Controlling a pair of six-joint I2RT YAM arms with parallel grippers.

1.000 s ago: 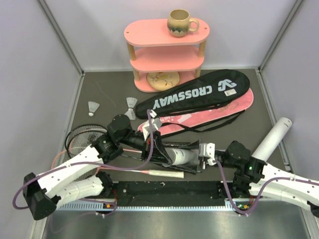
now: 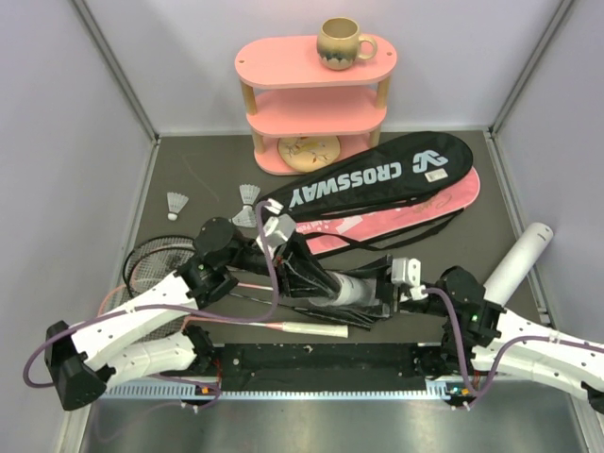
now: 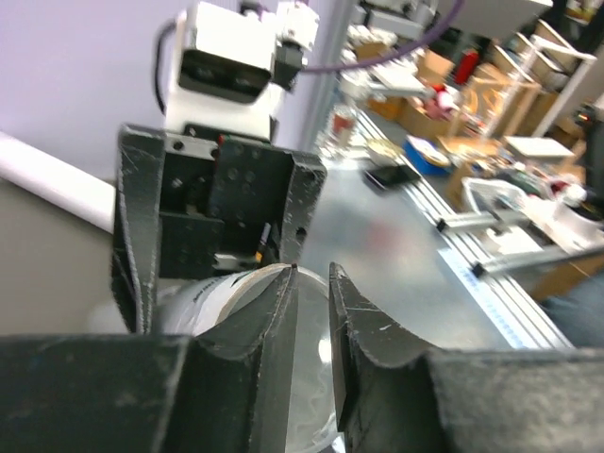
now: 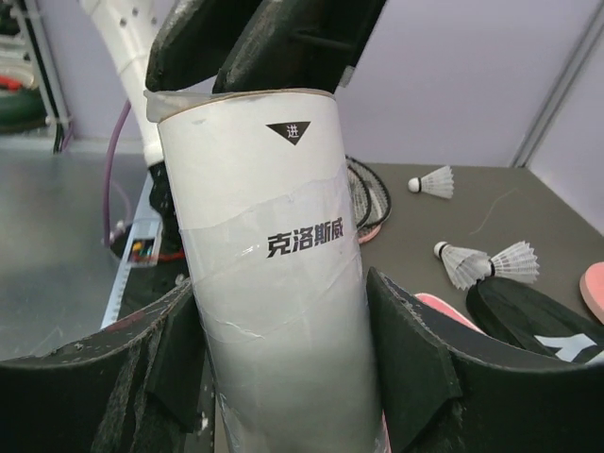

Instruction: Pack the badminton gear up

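A white shuttlecock tube [image 4: 283, 274] with black lettering fills the middle of the right wrist view. My right gripper is shut on it, one finger along each side. A translucent cap [image 3: 307, 387] shows at the tube's end in the left wrist view. Right at that end, my left gripper has its fingertips slightly parted, with the cap showing through the gap. Whether a finger touches the rim is hard to tell. Loose shuttlecocks [image 2: 177, 205] [image 2: 247, 205] lie at the left. The black CROSSWAY bag [image 2: 377, 179] rests over a pink bag [image 2: 462, 193].
Rackets [image 2: 156, 264] lie under my left arm, a pale handle [image 2: 314, 329] pointing to the right. At the back stands a pink shelf [image 2: 307, 113] with a mug [image 2: 340, 42]. A white roll [image 2: 519, 264] lies along the right wall. Floor beside the bags has loose shuttlecocks on it.
My left gripper has shifted slightly about the tube's end. The right gripper, holding the tube, has moved a little up. Bags, shuttlecocks and rackets have stayed put.
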